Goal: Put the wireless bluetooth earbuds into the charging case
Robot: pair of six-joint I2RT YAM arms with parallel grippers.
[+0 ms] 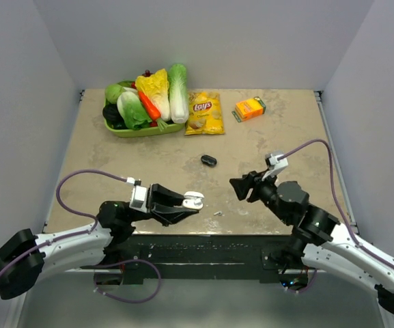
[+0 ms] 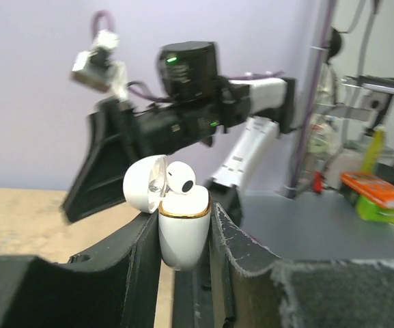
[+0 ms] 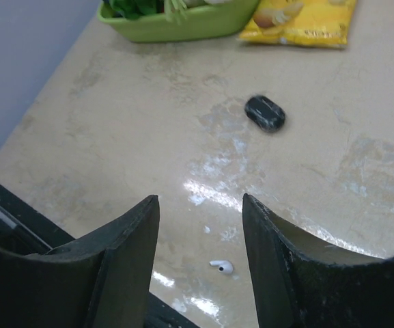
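My left gripper is shut on the white charging case, whose lid is raised; a white piece with a dark spot, apparently an earbud, shows inside it in the left wrist view. A loose white earbud lies on the table between the arms, small in the top view. My right gripper hangs open to the right of the case, above and behind that earbud, its fingers empty in the right wrist view.
A small black object lies mid-table. At the back are a green basket of vegetables, a chips bag and an orange box. The table's front edge runs just below the grippers.
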